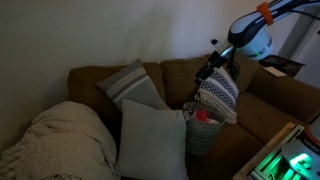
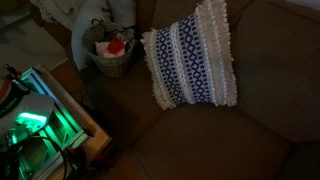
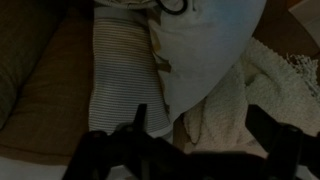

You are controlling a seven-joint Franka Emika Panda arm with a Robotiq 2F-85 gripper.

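My gripper (image 1: 206, 72) hangs in the air above the sofa, near the patterned pillow (image 1: 219, 92) in exterior view 1. In the wrist view, its dark fingers (image 3: 268, 128) stand wide apart with nothing between them. Below them, that view shows a grey striped pillow (image 3: 120, 75), a plain pale pillow (image 3: 205, 50) and a cream knit blanket (image 3: 232, 112). On the sofa stands a woven basket (image 1: 203, 132) with red (image 2: 115, 46) and white items inside. The blue-and-white patterned pillow (image 2: 188, 62) leans against the backrest.
The brown sofa (image 1: 250, 113) has open seat space right of the basket. A table with a green-lit device (image 1: 300, 160) stands at the front right. The large pale pillow (image 1: 152, 140) and the heaped blanket (image 1: 62, 145) fill the left side.
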